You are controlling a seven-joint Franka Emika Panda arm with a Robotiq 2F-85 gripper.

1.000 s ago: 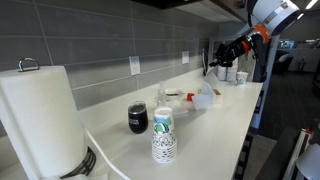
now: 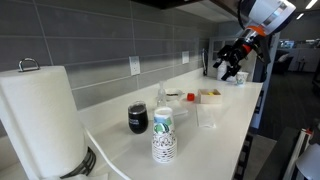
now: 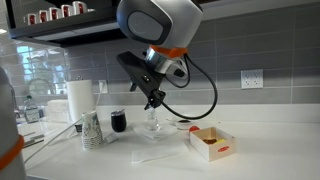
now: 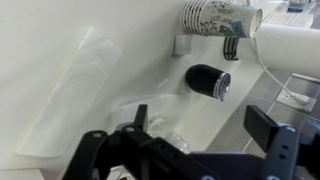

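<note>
Above the counter, my gripper stands open; its two dark fingers are wide apart at the bottom of the wrist view, with nothing held between them. Exterior view 1 has the gripper [image 2: 231,69] at the upper right, over the box end of the counter. A whitish translucent sheet or bag [image 4: 72,95] lies flat on the counter, apart from the fingers. That same sheet [image 2: 205,118] rests in front of an open cardboard box [image 2: 209,99], which holds small coloured items. The box [image 3: 212,148] is right of the sheet [image 3: 162,151] in exterior view 2.
A black tumbler [image 2: 138,117] and a stack of paper cups [image 2: 164,142] stand near the paper towel roll [image 2: 45,120]. Clear plastic [image 3: 153,128] and a red item [image 2: 191,97] sit toward the wall. The right of the counter [image 3: 275,160] is otherwise clear.
A second ago the pale sheet hung upright beneath my gripper; now it lies on the counter, released. The gripper has moved slightly aside and tilted, uncovering the box.
</note>
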